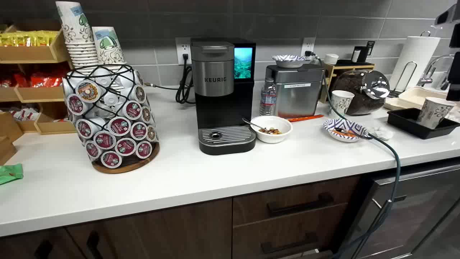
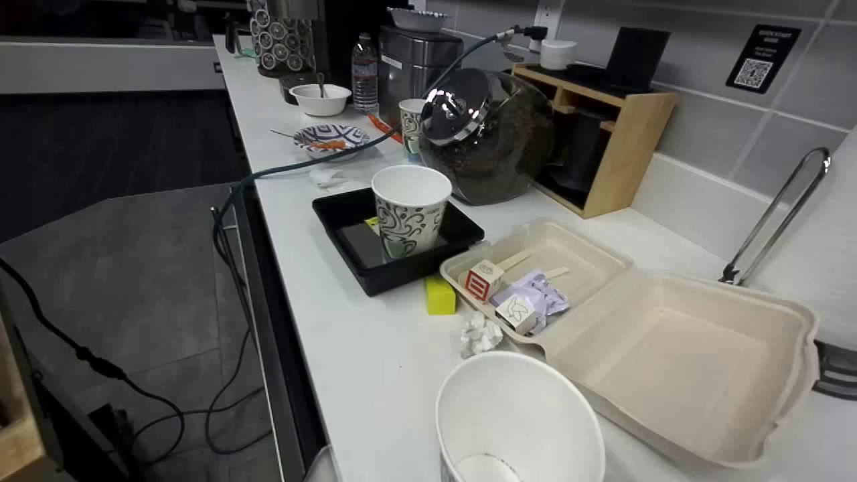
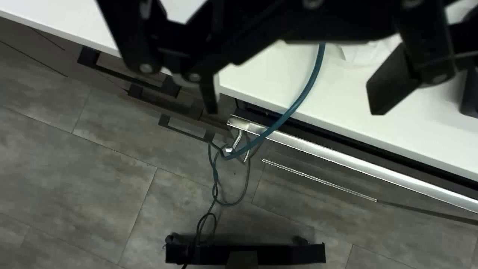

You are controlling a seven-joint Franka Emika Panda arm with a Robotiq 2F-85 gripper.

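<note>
In the wrist view my gripper is open, its two fingers point(image 3: 394, 80) spread far apart with nothing held between them. It hangs above the front edge of the white counter point(image 3: 264, 85). A teal cable point(image 3: 309, 85) crosses the gap as seen from above, though it appears to lie below the fingers. Dark parts of the arm point(image 1: 454, 56) show at the right edge of exterior view 1. Exterior view 2 shows paper cups point(image 2: 412, 193), a black tray point(image 2: 361, 269), a yellow block point(image 2: 440, 296) and an open takeout box point(image 2: 699, 353).
The cable point(image 2: 281, 169) runs over the counter edge to the floor. A Keurig machine point(image 1: 214, 82), a pod carousel point(image 1: 114, 116), a white bowl point(image 1: 274, 137) and a patterned bowl point(image 1: 345, 138) stand along the counter. Its front left part is clear. A glass jar point(image 2: 514, 152) lies tilted near the wall.
</note>
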